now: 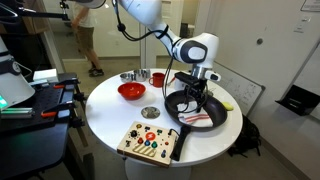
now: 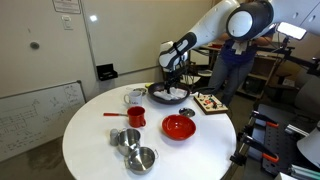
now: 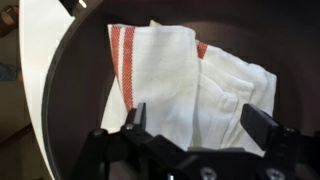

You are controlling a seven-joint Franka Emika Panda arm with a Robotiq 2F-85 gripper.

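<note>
A white cloth with red stripes [image 3: 160, 65] lies bunched inside the dark pan [image 3: 75, 75]. In exterior view 1 the cloth [image 1: 194, 117] shows at the front of the pan [image 1: 211, 112], whose handle [image 1: 180, 143] points toward the near edge of the table. My gripper is open above the cloth, one finger [image 3: 137, 115] at the left and the other [image 3: 258, 125] at the right in the wrist view. Folds of cloth lie between and below the fingers; whether they touch it I cannot tell.
A wooden board with colored knobs [image 1: 149, 142] stands near the pan handle. A red bowl [image 2: 179, 127], steel pots [image 2: 142, 159] and a red mug [image 2: 136, 117] share the round white table [image 2: 85, 140]. Its front left area is clear.
</note>
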